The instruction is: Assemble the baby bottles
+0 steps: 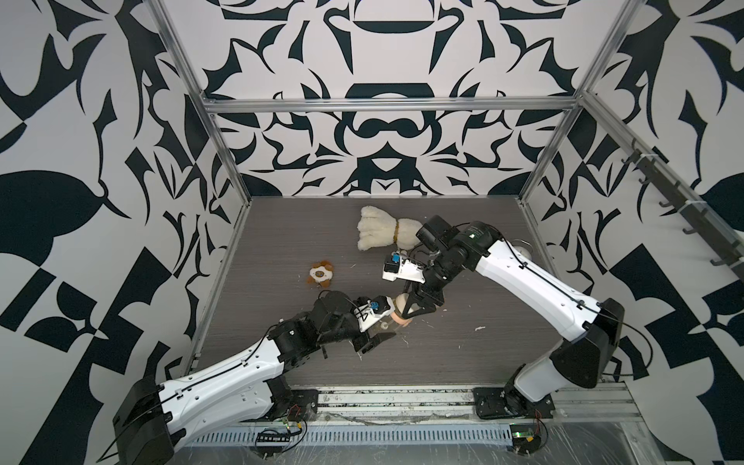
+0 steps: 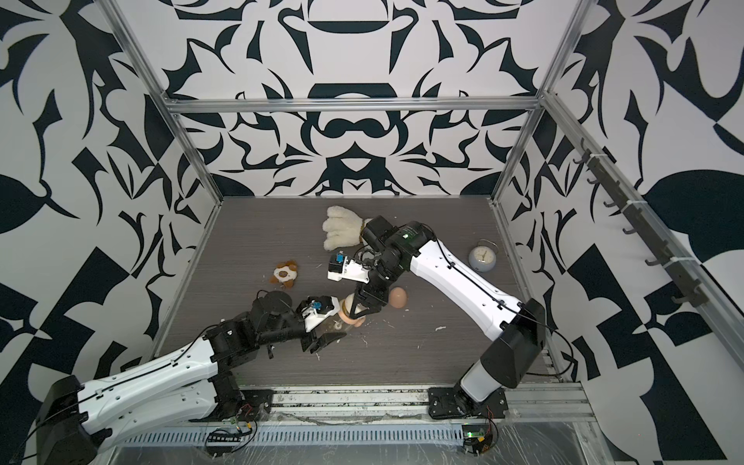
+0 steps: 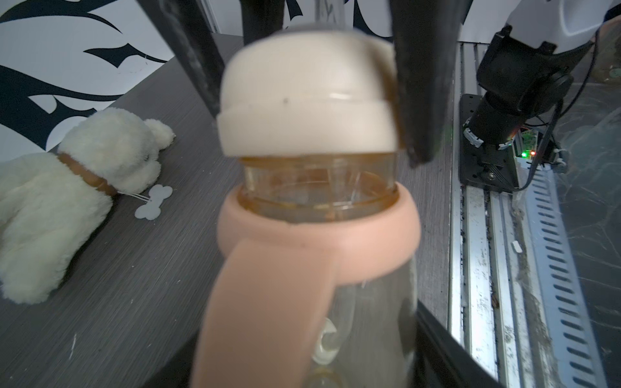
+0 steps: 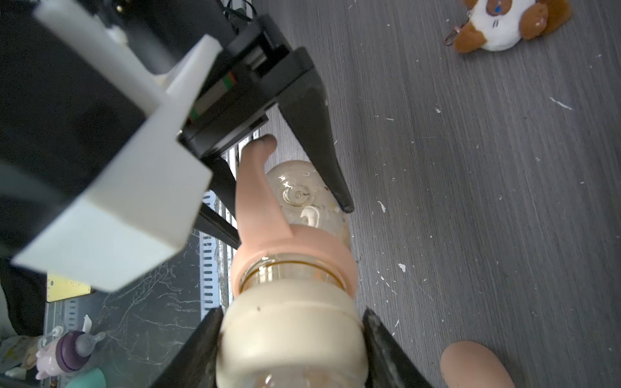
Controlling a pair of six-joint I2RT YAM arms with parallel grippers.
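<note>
My left gripper (image 1: 370, 334) is shut on the clear bottle body (image 3: 368, 323), which has a pink handle ring (image 3: 271, 297) around it. My right gripper (image 2: 364, 298) is shut on the cream collar (image 4: 291, 329) directly over the bottle's neck. In the left wrist view a band of clear neck shows between collar and pink ring; whether the collar is seated cannot be told. A pink rounded piece (image 2: 397, 297) lies on the table, right of the grippers.
A white plush dog (image 2: 342, 228) lies at the back, a small brown plush (image 2: 284, 273) at left, and a round clock-like object (image 2: 482, 258) at right. The front right of the tabletop (image 2: 457, 348) is mostly bare.
</note>
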